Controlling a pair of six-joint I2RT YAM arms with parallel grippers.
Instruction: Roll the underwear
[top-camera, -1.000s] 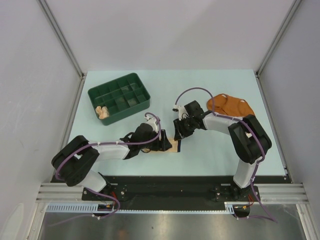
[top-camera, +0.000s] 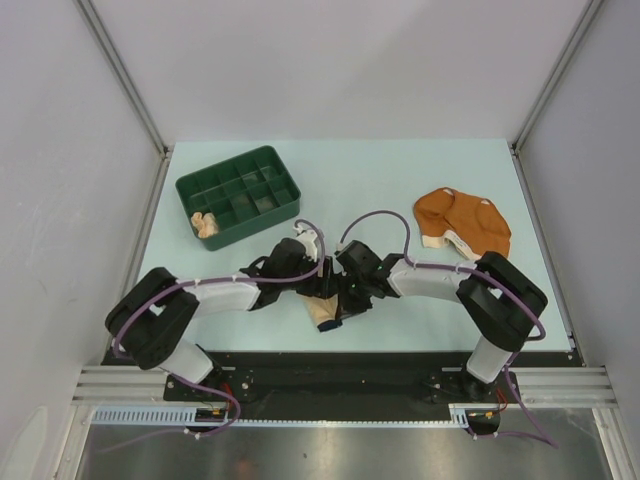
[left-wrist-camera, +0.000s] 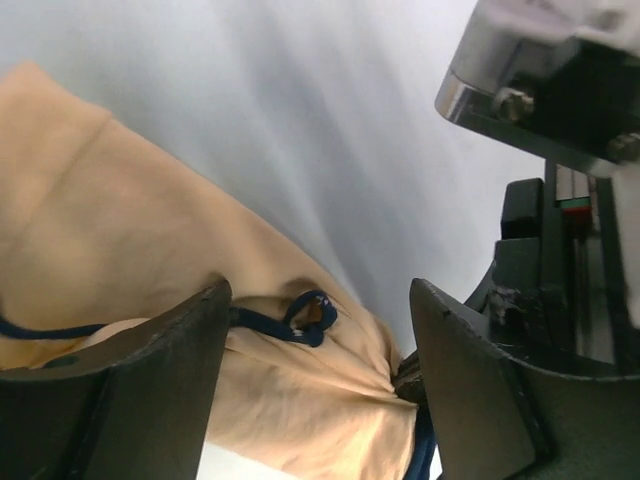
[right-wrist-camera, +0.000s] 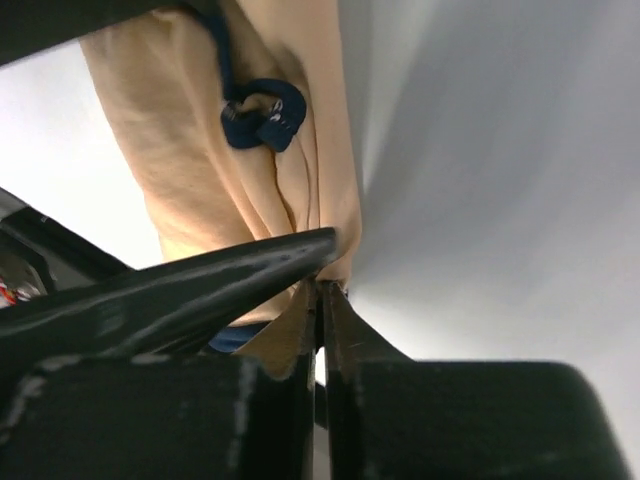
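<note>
The beige underwear (top-camera: 320, 308) with its dark navy band lies folded at the front middle of the table, beneath both grippers. In the left wrist view its cloth (left-wrist-camera: 130, 220) shows a looped navy strip. My left gripper is over it with fingers apart, cloth visible between them. My right gripper is shut at the cloth's edge (right-wrist-camera: 335, 180); pinched fabric appears at its fingertips. Part of the underwear is hidden by the arms in the top view.
A green divided box (top-camera: 237, 195) with beige rolled items stands at the back left. An orange cloth pile (top-camera: 462, 218) with a white strip lies at the right. The back middle of the table is clear.
My right gripper has moved toward the front and left, and the underwear's right end has swung frontward with it. The left gripper has shifted only slightly.
</note>
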